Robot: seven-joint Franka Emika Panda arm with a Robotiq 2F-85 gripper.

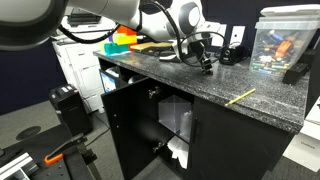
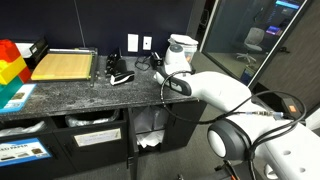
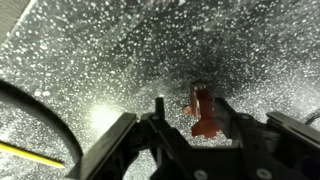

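Observation:
A small reddish-brown object (image 3: 203, 122) with a dark end rests on the speckled dark countertop (image 3: 120, 60). In the wrist view my gripper is over it, its fingers apart. The object shows in the gap, much nearer the right finger than the left; whether it touches that finger is unclear. In exterior view 1 the gripper (image 1: 206, 68) is low over the counter, and the small object cannot be made out there. From the second exterior view, the arm hides most of the gripper.
A yellow pencil-like stick (image 1: 240, 97) lies towards the counter's front edge. At the back right stands a clear bin (image 1: 283, 45) of colourful items. A wooden board (image 2: 63, 65) and coloured blocks (image 2: 12, 65) occupy the other end. Below, a cabinet door (image 1: 130, 120) hangs open.

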